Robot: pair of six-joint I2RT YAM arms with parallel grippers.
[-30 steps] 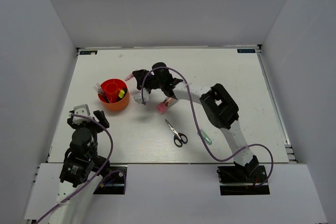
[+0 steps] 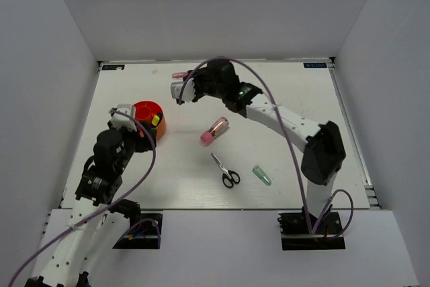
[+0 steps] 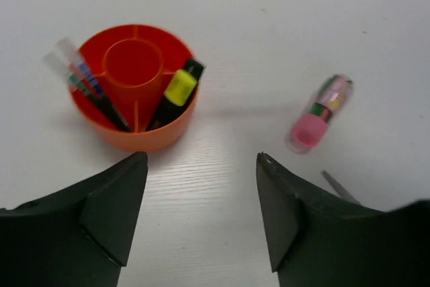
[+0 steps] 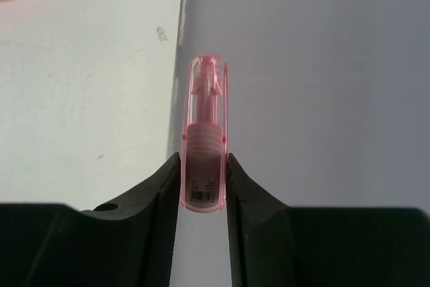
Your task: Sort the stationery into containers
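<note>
An orange divided pen cup (image 2: 151, 136) (image 3: 138, 139) holds clear-capped pens (image 3: 87, 82) and a black-and-yellow highlighter (image 3: 175, 99). My left gripper is open above the table beside the cup, empty. My right gripper grips a pink transparent stationery item (image 4: 207, 99) upright in its own view, high toward the back of the table. On the table lie a pink-capped tube (image 2: 213, 130) (image 3: 309, 129), scissors (image 2: 229, 178) and a green item (image 2: 261, 175).
The table (image 2: 302, 85) is clear at the back right. Grey walls (image 2: 383, 99) bound it at back and sides.
My left arm has moved forward over the table toward the cup. My right arm has drawn back rightward and up from beside the cup, carrying the pink item.
</note>
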